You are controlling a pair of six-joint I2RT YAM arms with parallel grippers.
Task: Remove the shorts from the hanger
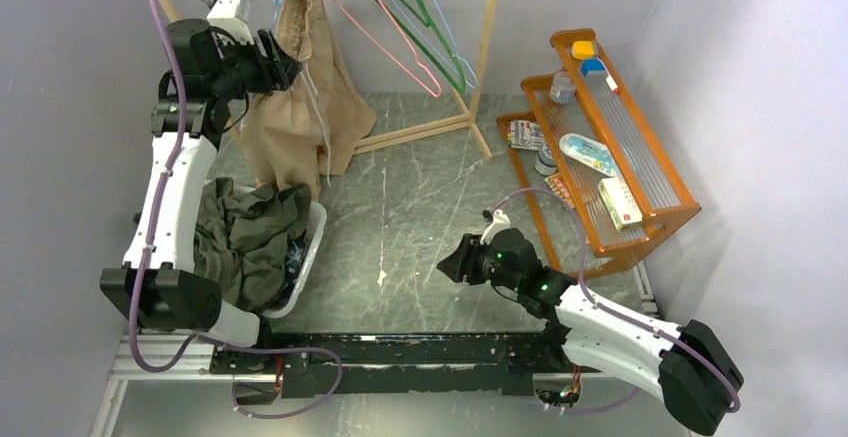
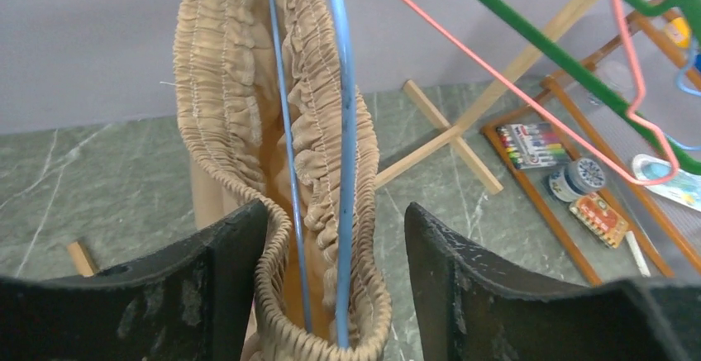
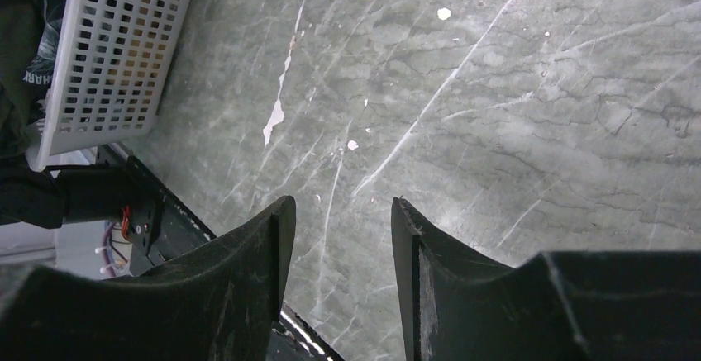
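Observation:
Tan shorts [image 1: 310, 127] hang from a blue wire hanger [image 2: 345, 171] on the rack, waistband [image 2: 207, 105] bunched around it. My left gripper [image 1: 285, 69] is at the waistband; in the left wrist view its open fingers straddle the bunched band and hanger wire, the left finger close to the cloth, the right one apart from it. My right gripper [image 1: 450, 265] is open low over the bare floor, nothing between its fingers.
A white basket [image 1: 312, 247] with dark clothes stands below the left arm. Pink [image 1: 400, 52] and green [image 1: 450, 67] hangers hang to the right. A wooden shelf [image 1: 670, 207] stands at the right. The middle floor is clear.

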